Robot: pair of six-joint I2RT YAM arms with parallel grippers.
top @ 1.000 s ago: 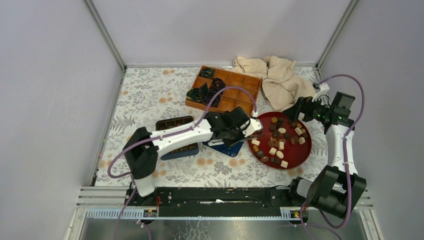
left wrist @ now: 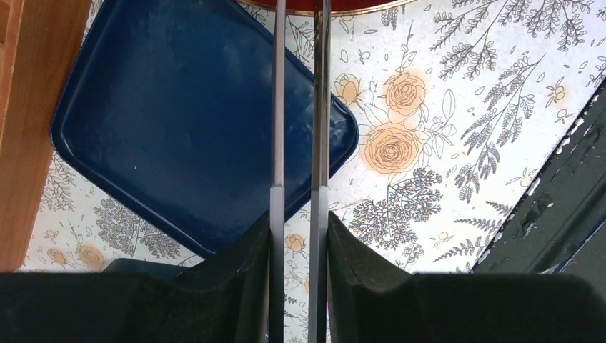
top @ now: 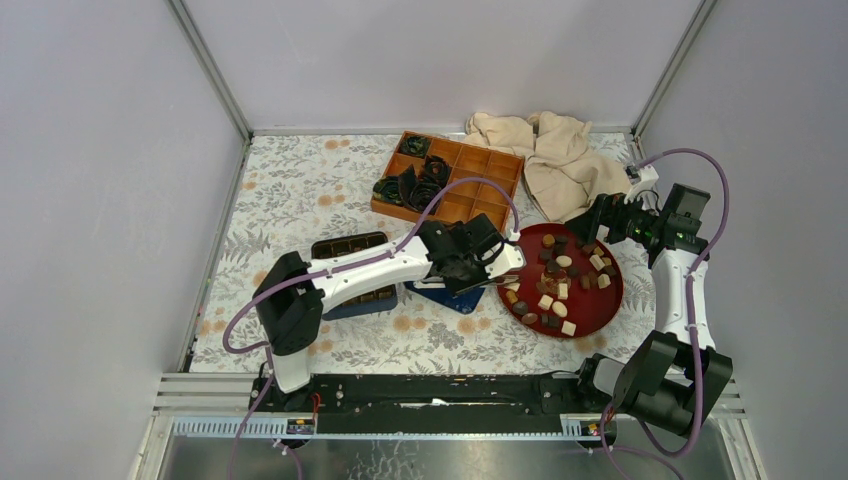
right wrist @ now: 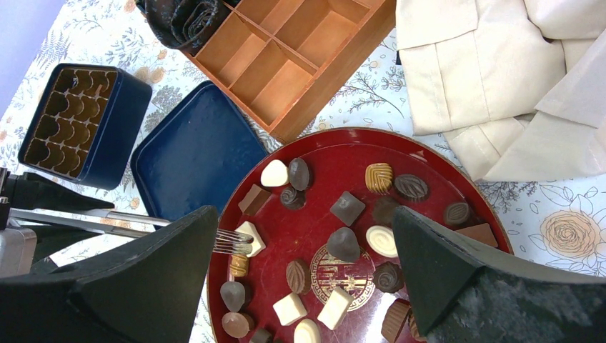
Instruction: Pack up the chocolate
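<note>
Assorted chocolates lie spread on the round red tray. My left gripper carries long metal fork-tipped prongs, parallel with a narrow gap between them. Their tips overlap a white chocolate near the tray's left edge; whether they touch it I cannot tell. In the left wrist view the tips lie beyond the upper edge. A dark blue box with a gold, divided insert stands to the left; its cavities look empty. The flat blue lid lies under the left arm. Above the tray, my right gripper is wide open and empty.
Behind the lid stands a wooden compartment box with dark ribbon-like coils in some sections. A beige cloth is bunched behind the tray. The table's left edge and front strip are clear.
Since about a second ago, my left gripper has shifted slightly right and toward the front. My right arm has stayed still.
</note>
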